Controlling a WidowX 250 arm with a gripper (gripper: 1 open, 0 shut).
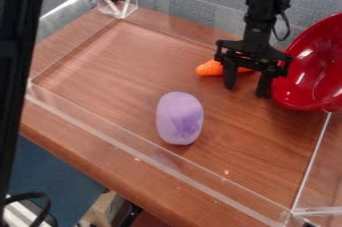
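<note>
The black gripper (251, 71) reaches down from the top right, just over an orange carrot (210, 68) that lies on the wooden table. Its fingers are at the carrot's right part and hide it; whether they are closed on it I cannot tell. A red bowl (310, 66) stands tilted at the right, close beside the gripper. A purple oblong object (179, 118) lies in the middle front of the table.
Clear low walls border the wooden table (114, 61). The left and front parts of the table are mostly free. A grey patterned wall is behind.
</note>
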